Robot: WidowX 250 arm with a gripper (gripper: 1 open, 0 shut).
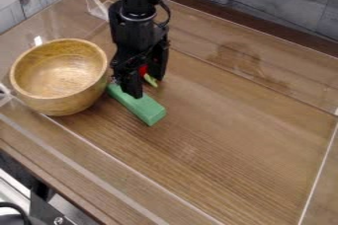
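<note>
The black gripper (136, 64) hangs over the upper end of a green rectangular block (137, 107) on the wooden table. A small red and light green object (149, 77) lies just behind the fingers, partly hidden by them. Whether anything is between the fingers cannot be told. A yellow wooden bowl (58, 77) stands to the left, close beside the green block.
The wooden table (238, 140) is clear to the right and front. Its raised back edge and a grey wall (288, 12) bound it at the top right. A clear plastic piece (101, 3) is at the back left.
</note>
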